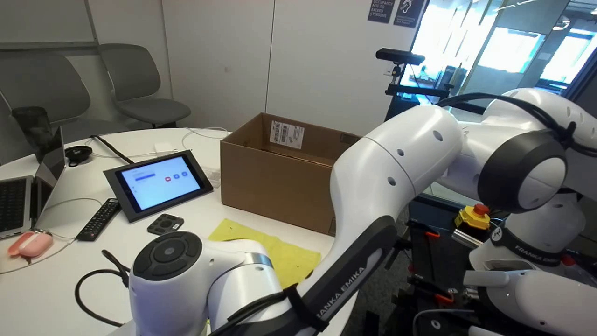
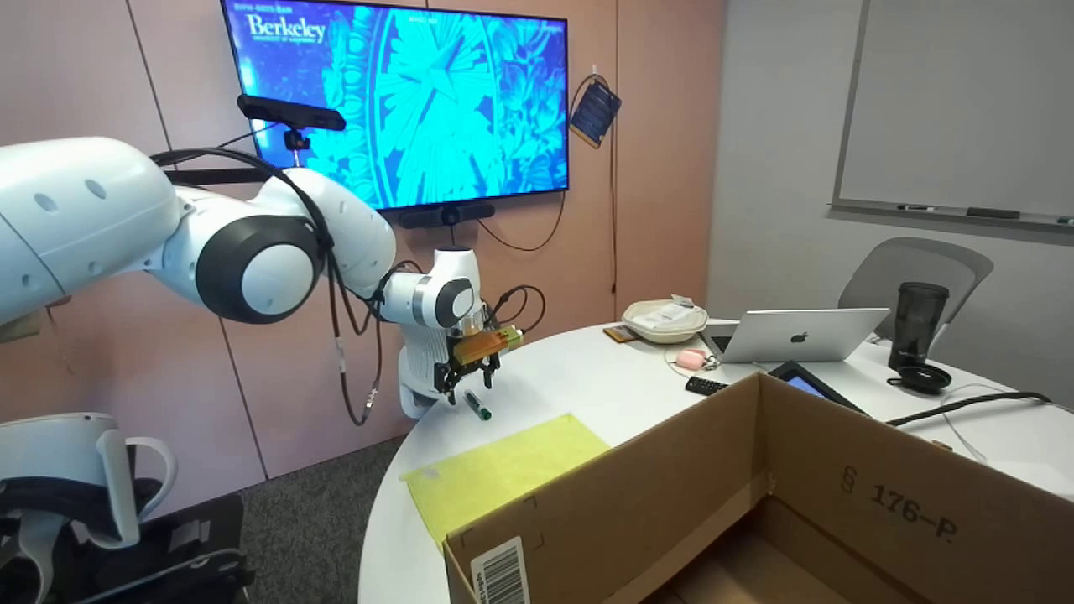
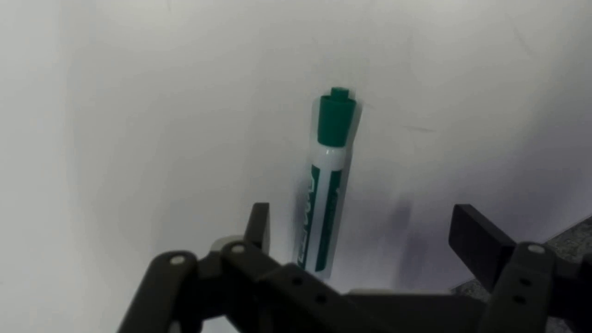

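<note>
A green-capped marker (image 3: pixel 323 194) lies flat on the white table, its cap pointing to the top of the wrist view. My gripper is open above it, and the marker lies between the two spread fingers, closer to the left one, with nothing gripped. The marker's lower end is hidden behind the gripper body. In exterior view 2 the gripper (image 2: pixel 471 382) hangs just over the table, by the marker (image 2: pixel 478 406). Exterior view 1 does not show the fingers.
A yellow cloth (image 2: pixel 513 468) lies flat between the marker and an open cardboard box (image 1: pixel 274 182). A tablet (image 1: pixel 162 182), a remote (image 1: pixel 99 219) and a laptop (image 2: pixel 800 335) stand farther along. The table's edge is close to the gripper.
</note>
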